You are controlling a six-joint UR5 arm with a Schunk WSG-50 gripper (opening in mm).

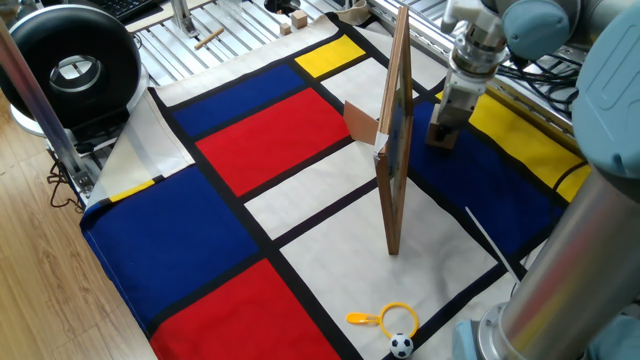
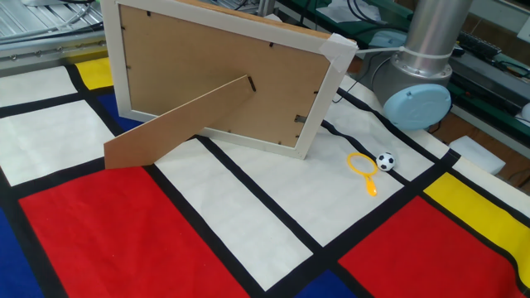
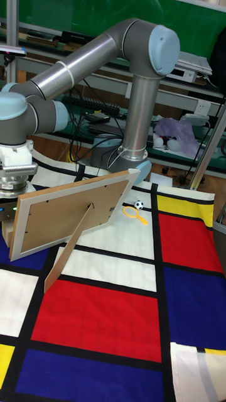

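Observation:
A wooden block [image 1: 438, 138] sits on the blue patch of the cloth, right of the picture frame [image 1: 394, 140] in exterior view 1. My gripper [image 1: 447, 122] is down at this block and overlaps its upper part. Its fingers are too small and covered to tell whether they are open or shut on the block. From exterior view 3, part of the block [image 3: 7, 232] shows under the gripper at the left edge, partly behind the frame. The picture frame [image 2: 215, 74] stands upright on its brown back support [image 2: 178, 124], with its back towards exterior view 2.
A yellow ring-shaped toy with a handle [image 2: 370, 184] and a small football [image 2: 386, 161] lie on the cloth near the arm's base. The tall frame stands close beside my gripper. Small wooden blocks [image 1: 299, 19] lie on the slatted surface behind. The cloth's red areas are clear.

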